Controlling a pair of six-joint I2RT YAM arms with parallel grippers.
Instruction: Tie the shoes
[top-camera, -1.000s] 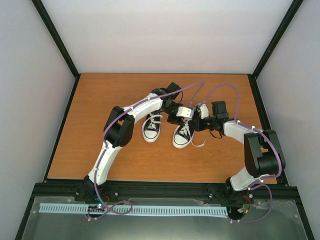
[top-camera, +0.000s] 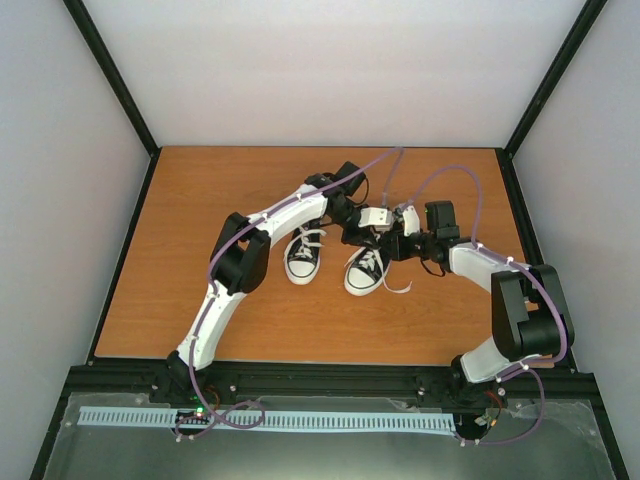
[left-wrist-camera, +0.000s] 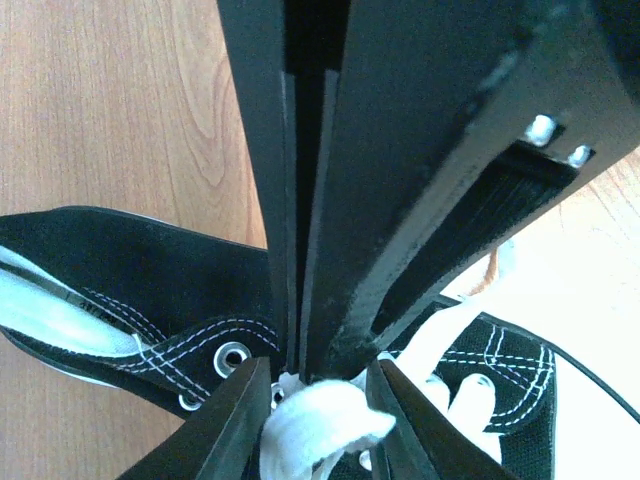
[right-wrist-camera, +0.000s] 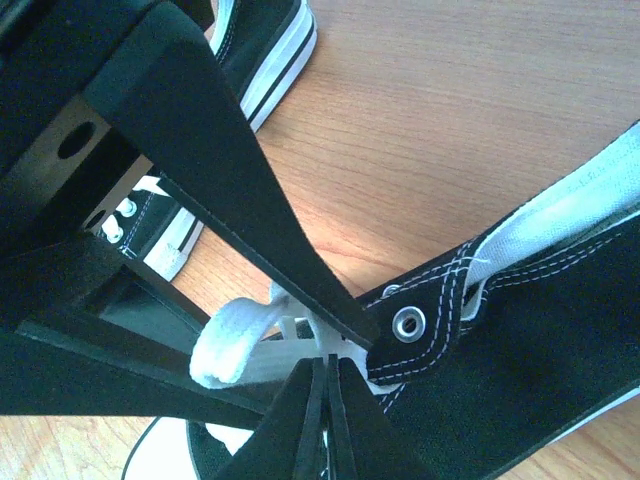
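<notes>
Two black low shoes with white toes stand side by side: the left shoe (top-camera: 302, 265) and the right shoe (top-camera: 366, 275). Both grippers meet over the right shoe's laces. In the left wrist view, my left gripper is part open, and a loop of white lace (left-wrist-camera: 315, 430) lies between its parted fingers. My right gripper is shut beside the shoe's eyelets; white lace touches its tips, but whether any is pinched there is unclear. The left gripper's fingers (right-wrist-camera: 250, 200) straddle the lace loop (right-wrist-camera: 225, 350) in the right wrist view.
The two grippers cross closely and hide much of the right shoe's opening. A loose lace end (top-camera: 398, 290) rests on the wooden table (top-camera: 200, 310) right of that shoe. Bare table lies in front and to both sides.
My left gripper has shifted slightly right and toward the back over the right shoe. The right arm has moved very slightly to the right. Both shoes stand where they were.
</notes>
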